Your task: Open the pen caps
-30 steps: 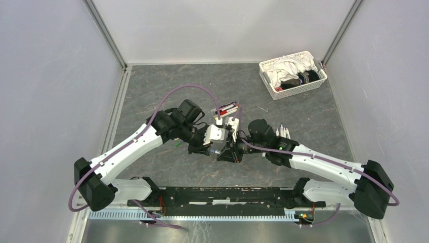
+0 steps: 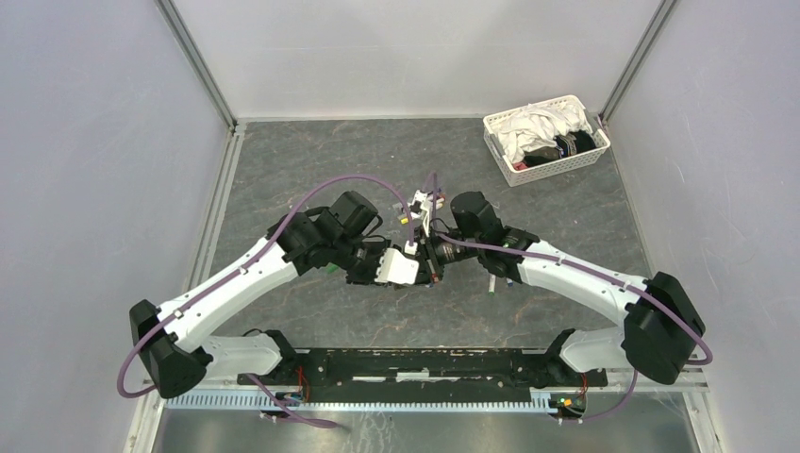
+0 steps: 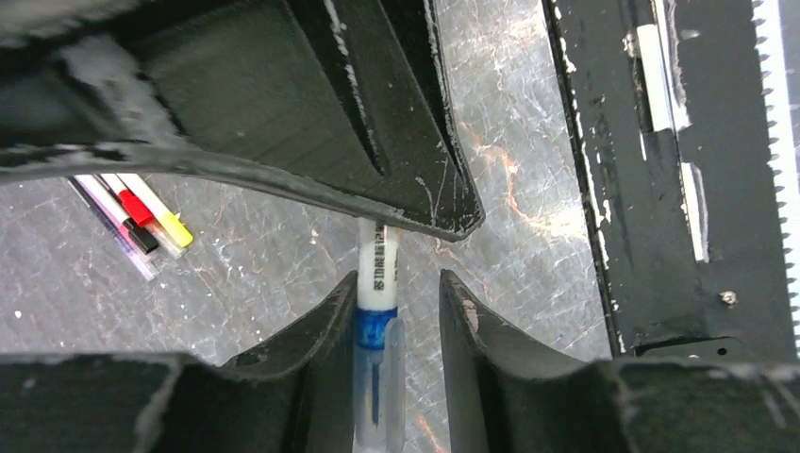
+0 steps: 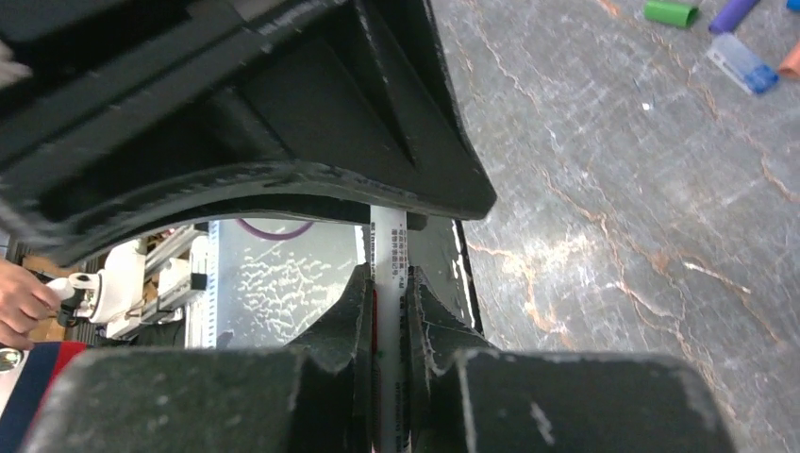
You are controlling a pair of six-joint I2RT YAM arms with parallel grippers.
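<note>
A white marker (image 3: 379, 264) with a blue band and a clear blue-tinted cap (image 3: 371, 396) runs between the fingers of my left gripper. These fingers are parted: one lies close against the cap, while a gap shows on the other side. My right gripper is shut on the marker's white barrel (image 4: 390, 247). In the right wrist view, the dark body of my left gripper hides the marker's far end. From above, both grippers meet near the middle of the table, and the marker is mostly hidden.
Several capped markers (image 3: 175, 226) lie in a group on the grey table. Loose caps, among them a green one (image 4: 671, 12) and a clear blue one (image 4: 743, 64), lie elsewhere. A white basket (image 2: 558, 175) with cloth stands at the back right.
The right arm has shifted towards the back of the table and slightly left. The left arm drew back a little left.
</note>
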